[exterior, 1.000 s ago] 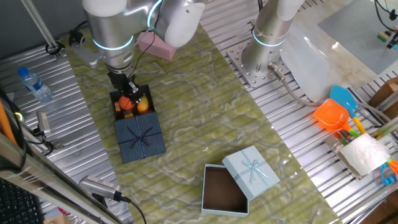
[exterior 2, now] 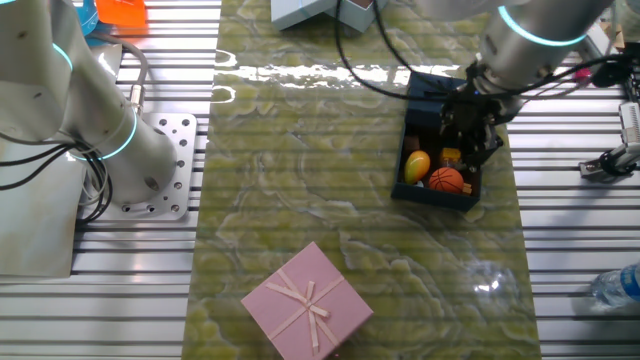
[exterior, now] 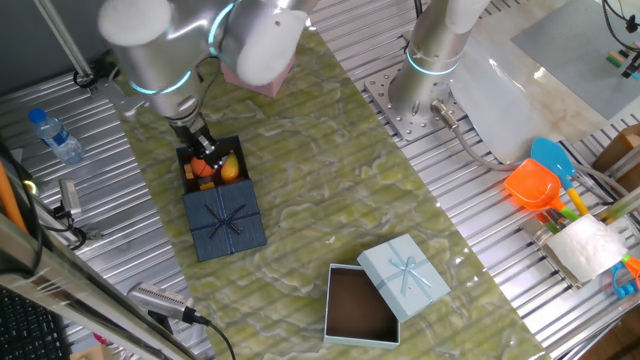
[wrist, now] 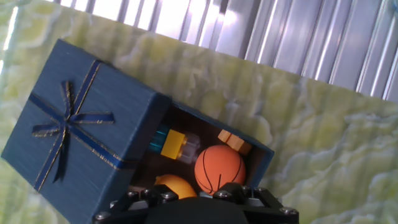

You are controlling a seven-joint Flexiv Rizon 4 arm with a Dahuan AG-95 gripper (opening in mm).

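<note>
The dark blue gift box [exterior 2: 438, 197] is partly uncovered, its bow-tied lid [exterior: 225, 222] lying over one end. Inside the exposed part are an orange toy basketball [wrist: 219, 168], a yellow-orange fruit [exterior 2: 417, 166], a yellow block piece [wrist: 173, 144] and a small wooden-coloured block [wrist: 234, 142]. Over this opening is my gripper, pointing down; its two fingers stand apart, with a gap through which the fruit and ball show beyond. Nothing is visibly held. In the wrist view the gripper's lower parts hide the box's near edge and part of the fruit.
A light blue box [exterior: 362, 306] stands open and empty, its lid [exterior: 405, 277] leaning across one edge. A closed pink box [exterior 2: 307, 302] sits at the mat's other end. A water bottle [exterior: 56, 136] lies off the mat. Mid-mat is clear.
In exterior view 1 the arm has shifted left and its wrist has tilted, while the fingers stay over the box opening. The boxes and their contents look unmoved.
</note>
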